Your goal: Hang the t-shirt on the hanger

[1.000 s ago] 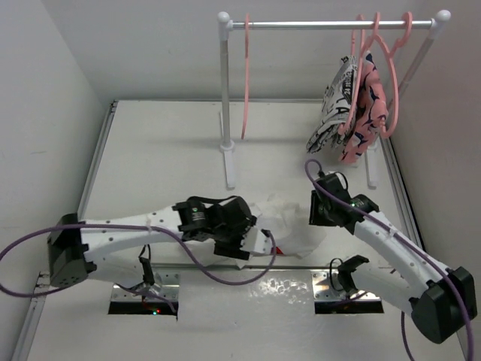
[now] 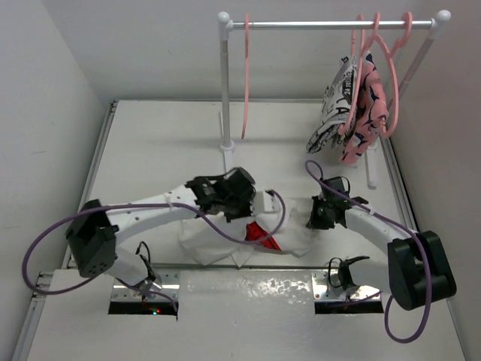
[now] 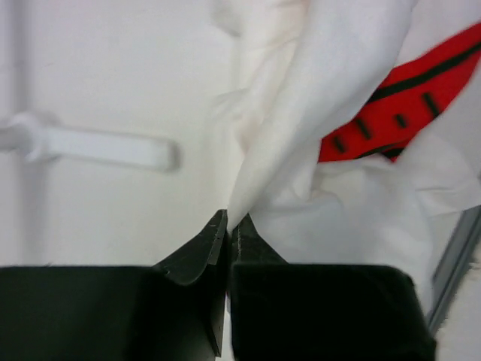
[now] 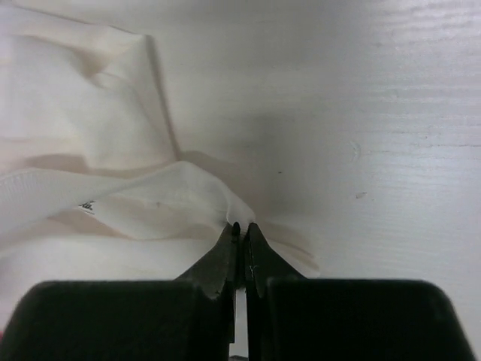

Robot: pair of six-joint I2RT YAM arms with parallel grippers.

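The white t shirt [image 2: 203, 241] with a red, black-striped print [image 2: 259, 235] lies bunched at the table's front. My left gripper is shut on a fold of it, which runs upward from the fingertips in the left wrist view; in the top view that wrist hides part of the cloth. My right gripper is shut on the edge of the cloth at the shirt's right end. An empty pink hanger [image 2: 246, 83] hangs at the left of the rail.
The rail [image 2: 323, 25] stands on posts at the back. Patterned garments [image 2: 368, 113] hang on pink hangers at its right, behind my right arm. The table [image 2: 143, 143] is clear at the back left.
My left gripper has moved back from the front edge, drawing cloth with it and showing more red print. The right gripper has shifted slightly and is now shut on the cloth.
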